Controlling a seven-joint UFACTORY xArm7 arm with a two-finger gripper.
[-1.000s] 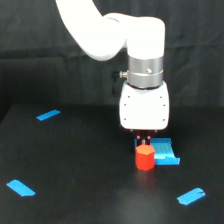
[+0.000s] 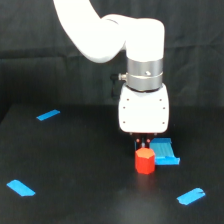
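A red six-sided block (image 2: pixel 145 161) stands right of the middle on the dark table, in front of a blue square piece (image 2: pixel 165 152). The white arm reaches down from the top, and its gripper (image 2: pixel 143 141) points downward just behind and above the block. Its short dark fingers are small against the dark background, with the block in front of their lower ends. Whether they touch or grip the block cannot be told. The block partly covers the blue piece's left side.
Flat blue strips mark the table (image 2: pixel 80 160) at the back left (image 2: pixel 48 115), front left (image 2: pixel 20 188) and front right (image 2: pixel 190 196). The left and middle of the table are clear. A dark curtain (image 2: pixel 40 75) hangs behind.
Compared with a second ago, my gripper and the red block both sit slightly lower in the view. The blue strips have stayed in place.
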